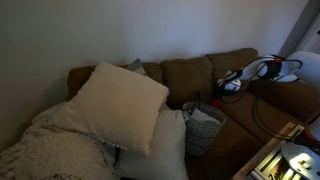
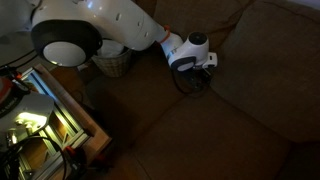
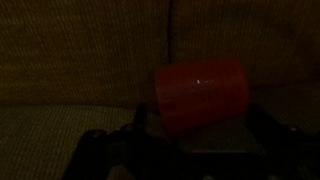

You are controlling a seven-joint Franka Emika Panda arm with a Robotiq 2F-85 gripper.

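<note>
In the wrist view, a red rounded object, like a can or cup on its side, lies on the brown couch close to the backrest seam. My gripper is open around its near side, one dark finger to the left and the other to the right. It is too dark to tell whether the fingers touch it. Only a small red patch shows below my gripper in exterior view 1. Exterior view 2 has my gripper low by the backrest; the red object is hidden there.
A woven basket with pale cloth in it stands left of the gripper on the brown couch. Large pale pillows and a blanket fill the left end. Open seat lies in front of the arm.
</note>
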